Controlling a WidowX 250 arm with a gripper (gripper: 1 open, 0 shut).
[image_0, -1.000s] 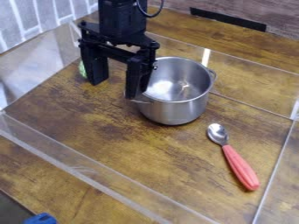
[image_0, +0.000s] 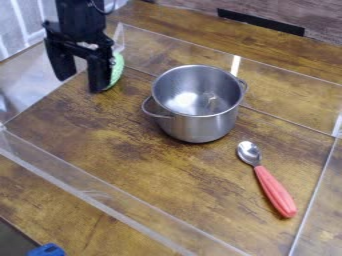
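Note:
My black gripper (image_0: 83, 72) hangs at the upper left, its fingers apart and open, beside a green object (image_0: 115, 68) that is partly behind it. A steel pot (image_0: 194, 118) with side handles stands in the middle of the wooden table (image_0: 147, 185). A spoon with a red handle (image_0: 273, 187) lies to the right of the pot, its metal bowl toward the back.
A blue object (image_0: 46, 249) shows at the lower left corner. The table's front and back right are clear. Transparent edging runs along the left and right sides.
My gripper has moved left, away from the pot toward the green object. The pot and spoon have not moved.

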